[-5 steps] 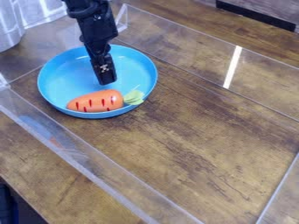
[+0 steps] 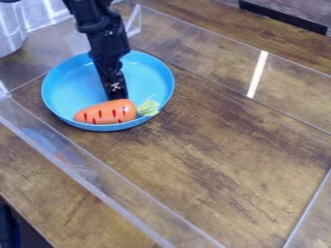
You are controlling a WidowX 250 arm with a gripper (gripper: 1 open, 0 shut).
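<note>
A light blue plate rests on the wooden table at the left. In its front part lies an orange toy carrot with dark stripes and pale green leaves pointing right. My dark gripper reaches down from the top left into the plate, its tip low just behind the carrot. It is open by the look of it, though its fingers are dark and small in this view.
Clear plastic panels edge the work area along the left and back. A white object stands at the top left corner. The wooden tabletop to the right of the plate is bare.
My gripper has moved down and slightly forward toward the carrot. The plate and carrot look unchanged.
</note>
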